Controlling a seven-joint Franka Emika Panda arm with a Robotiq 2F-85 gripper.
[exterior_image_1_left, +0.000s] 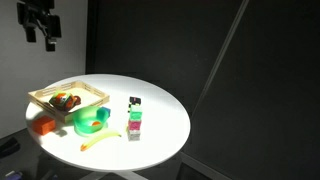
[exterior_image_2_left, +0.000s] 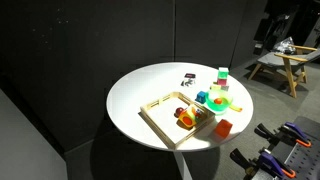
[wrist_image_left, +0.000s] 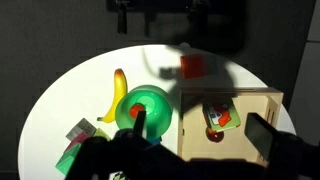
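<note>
My gripper hangs high above the left side of a round white table. Its two dark fingers stand wide apart at the sides of the wrist view, with nothing between them. A wooden tray holds several colourful toy pieces. Beside the tray is a green bowl with a red item inside. A yellow banana lies against the bowl's outer side or just beside it. Apart from these sits a red block near the table's edge.
Stacked blocks in green, pink and white stand right of the bowl, with a small teal cube nearer it. Behind them is a dark toy. The table's far and right parts are largely clear. A chair stands beyond the table.
</note>
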